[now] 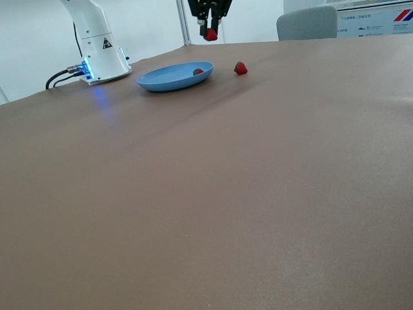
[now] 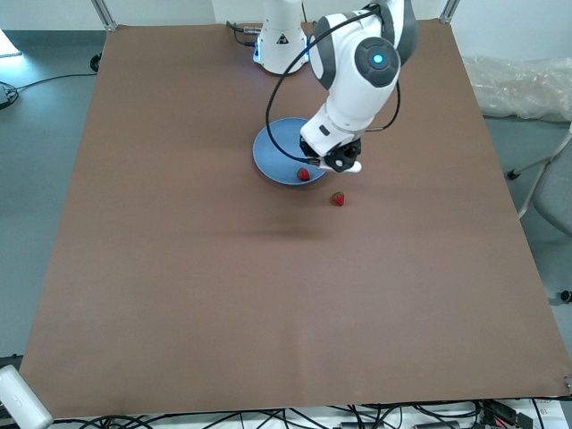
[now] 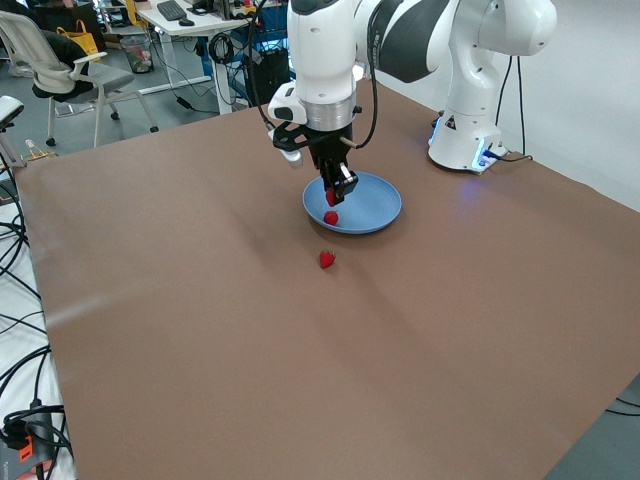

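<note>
My gripper (image 1: 211, 31) is shut on a red strawberry (image 1: 211, 35), held up just beside the blue plate's edge. In the left view the arm hides the held berry. A second strawberry (image 2: 303, 174) sits on the plate (image 2: 273, 159). A third strawberry (image 2: 338, 199) lies on the brown table (image 2: 268, 295) just outside the plate, also seen in the top view.
The white arm base (image 2: 281, 45) with its cables stands at the back of the table. The rest of the tabletop is clear. A grey chair (image 2: 554, 188) is beside the table, off its edge.
</note>
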